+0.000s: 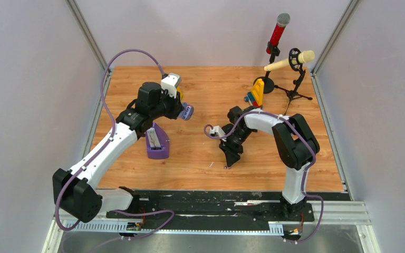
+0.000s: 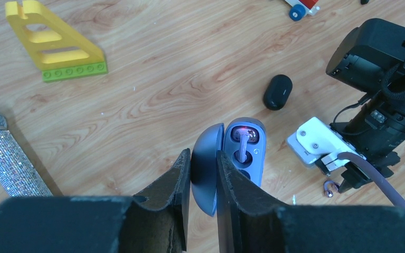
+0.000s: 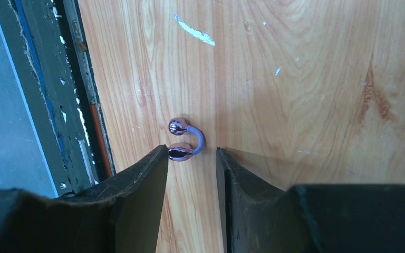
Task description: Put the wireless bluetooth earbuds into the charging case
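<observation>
The purple charging case (image 2: 249,142) is held up with its lid (image 2: 205,168) raised. My left gripper is shut on it, one finger on each side of the lid. One purple earbud (image 2: 244,142) shows in the case, beside a dark round opening. A second, curved earbud (image 3: 198,138) with two shiny rounded ends lies on the wooden table. Over it stands my right gripper, open, its fingertips either side of the earbud's nearer end and closer to the left finger. Whether either finger touches it, I cannot tell.
Left of centre, near the left arm, is a purple holder (image 1: 158,152). A black oval object (image 2: 278,92) lies on the table. Microphones on stands (image 1: 278,32) and a yellow toy piece (image 1: 258,90) occupy the back right. Bare wood surrounds the loose earbud, with the table's front edge nearby.
</observation>
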